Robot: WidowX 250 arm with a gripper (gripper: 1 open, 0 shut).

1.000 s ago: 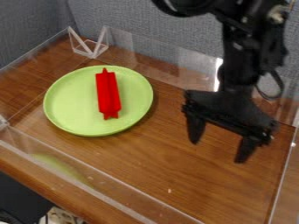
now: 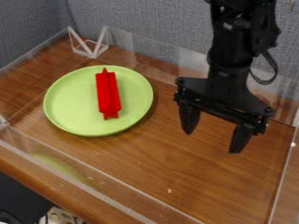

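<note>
My black gripper (image 2: 215, 129) stands open over the bare wooden tabletop right of centre, its two fingers spread wide with nothing between them. A long red object (image 2: 107, 91) lies lengthwise on a light green plate (image 2: 73, 115) at the left, apart from the gripper.
A small white wire frame (image 2: 89, 46) stands at the back left. A pale yellowish object (image 2: 61, 169) shows near the lower left edge. The front middle and right of the wooden table (image 2: 187, 184) are clear. A grey wall runs along the back.
Over the last second my gripper moved a little left and up, staying open. The plate and red object are unchanged.
</note>
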